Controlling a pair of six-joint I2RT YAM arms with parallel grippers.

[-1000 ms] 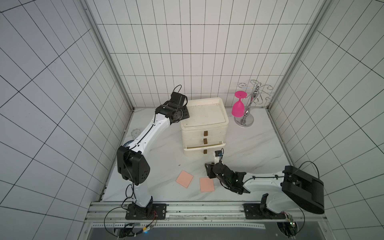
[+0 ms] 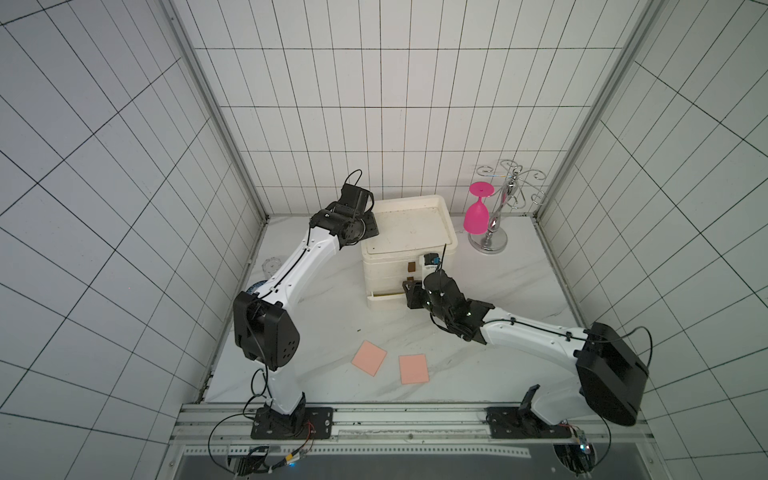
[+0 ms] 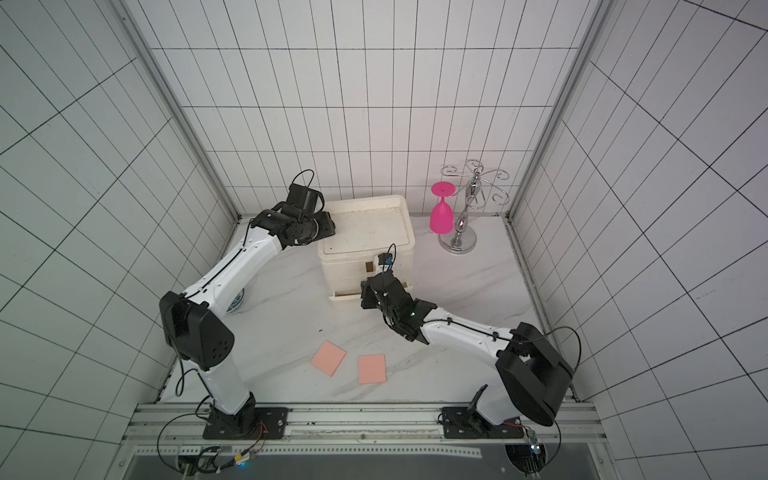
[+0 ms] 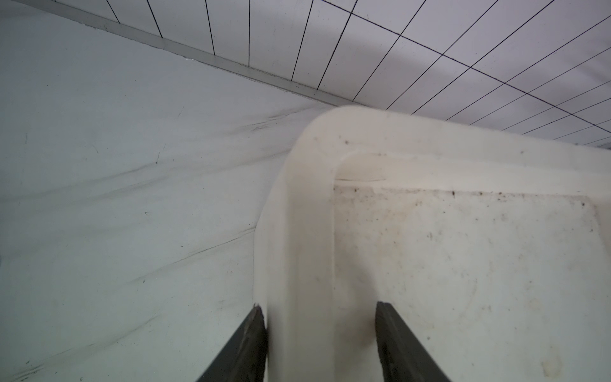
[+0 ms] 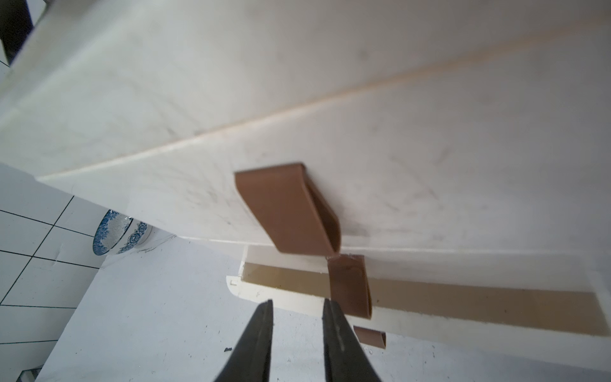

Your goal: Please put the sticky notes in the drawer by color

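Note:
A cream drawer box (image 2: 408,226) has brown tabs on its front, seen up close as a top tab (image 5: 277,207) and a middle tab (image 5: 348,286) in the right wrist view. Its bottom drawer (image 5: 432,321) is pulled part way out. Two pink sticky notes, one turned (image 2: 369,358) and one squarer (image 2: 413,369), lie flat in front of the box. My left gripper is shut on the box's left rim (image 4: 305,254), one finger on each side. My right gripper is part open before the middle tab, with nothing visibly held.
A metal stand (image 2: 489,238) with a pink goblet (image 2: 477,214) is right of the box. A blue-and-white bowl (image 5: 121,230) is at the left, partly behind the left arm. The tabletop around the notes is clear.
My right gripper has moved from near the sticky notes back toward the drawer front and now covers part of it. The left arm, the box and the notes have not moved.

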